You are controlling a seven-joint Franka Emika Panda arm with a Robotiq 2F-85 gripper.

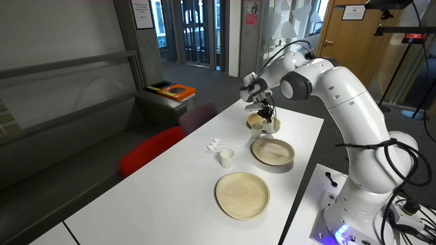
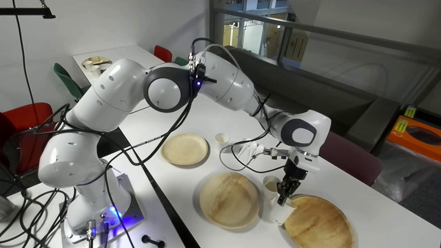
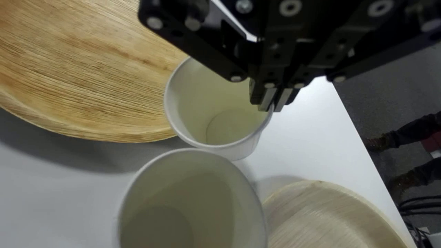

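Note:
My gripper is shut on the near-side rim of a white paper cup [image 3: 215, 93], its wall pinched between the fingertips. In exterior view 2 this cup [image 2: 281, 213] leans a little under the gripper [image 2: 283, 200], beside the edge of the rightmost wooden plate [image 2: 320, 221]. Whether its base touches the table is unclear. A second empty cup [image 3: 186, 198] stands right beside it, close to touching in the wrist view.
Two more wooden plates [image 1: 273, 151] [image 1: 243, 196] lie along the table. Another cup [image 1: 227, 158] and several white spoons [image 1: 216, 144] are near the middle. To the left the table [image 1: 155, 196] is bare.

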